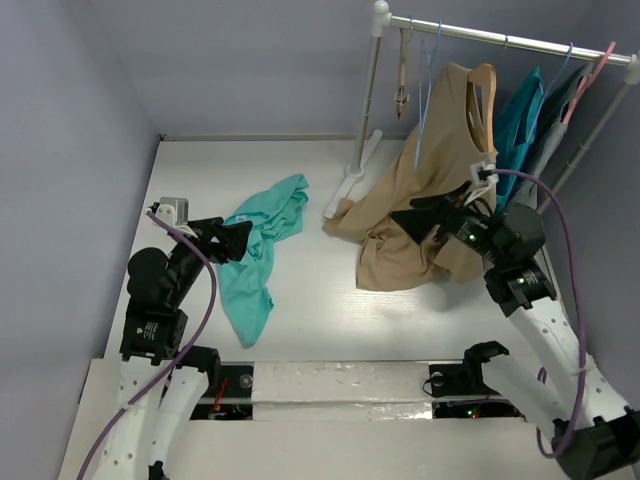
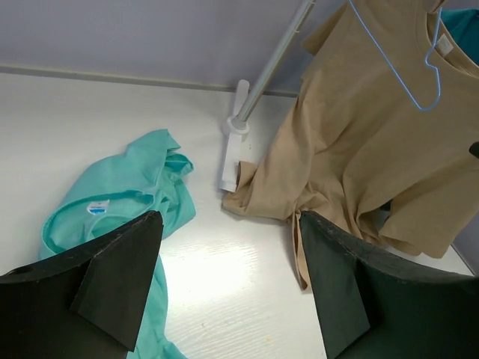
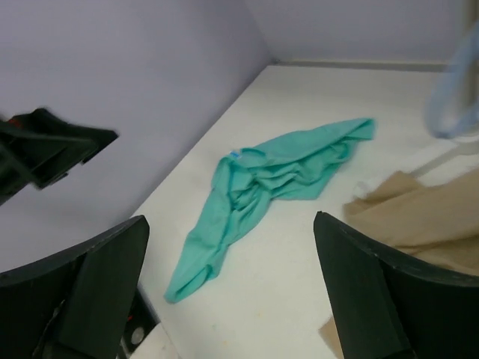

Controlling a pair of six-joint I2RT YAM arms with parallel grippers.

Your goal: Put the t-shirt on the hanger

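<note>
A teal T-shirt lies crumpled on the white table, left of centre. A tan garment hangs on a wooden hanger at the rail, its lower part spread on the table. Blue wire hangers hang beside it. My left gripper is open above the teal shirt, empty between its fingers. My right gripper is open in front of the tan garment, also empty, facing left in its wrist view.
The white rail stands at the back right, with more teal and grey garments and a pink hanger. The table is bare at back left and front centre.
</note>
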